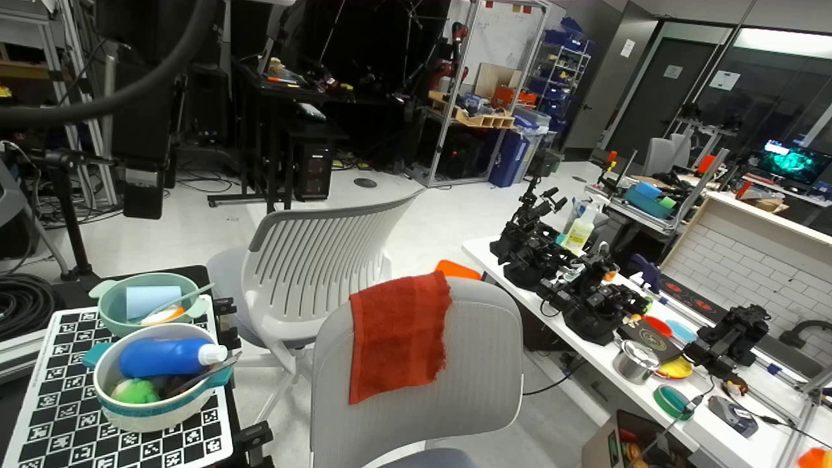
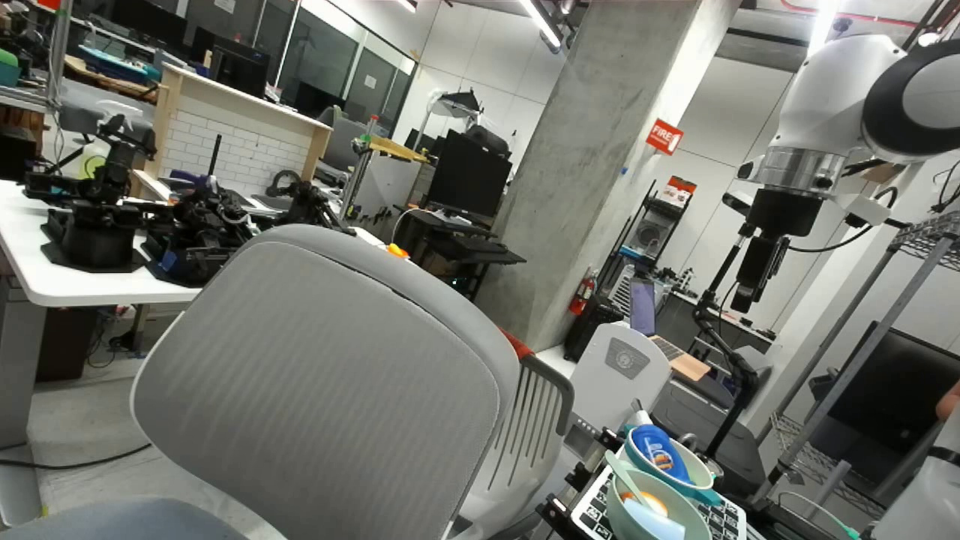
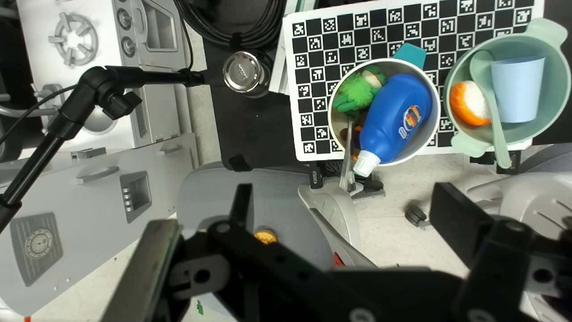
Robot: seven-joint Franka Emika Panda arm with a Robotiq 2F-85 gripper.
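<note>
My gripper stands open, its two dark fingers [image 3: 449,221] wide apart with nothing between them. In exterior view 2 it hangs from the white arm [image 2: 832,99], well above the bowls. A white pot with teal handles [image 3: 433,119] holds a blue bottle with a white cap [image 3: 399,115], a green fuzzy toy [image 3: 356,92] and a metal utensil [image 3: 347,161] leaning over the rim. Beside it, a pale green bowl [image 3: 552,110] contains a light blue cup [image 3: 517,88], an orange-and-white piece [image 3: 469,103] and a green spoon [image 3: 496,115].
Both containers rest on a checkered marker board [image 1: 58,398]. Next to it are a metal-topped canister [image 3: 242,71] and coiled black cable [image 3: 230,27]. Grey chairs stand close by, one with a red towel [image 1: 399,335] over its back. A toy stove [image 3: 153,69] lies beyond the table.
</note>
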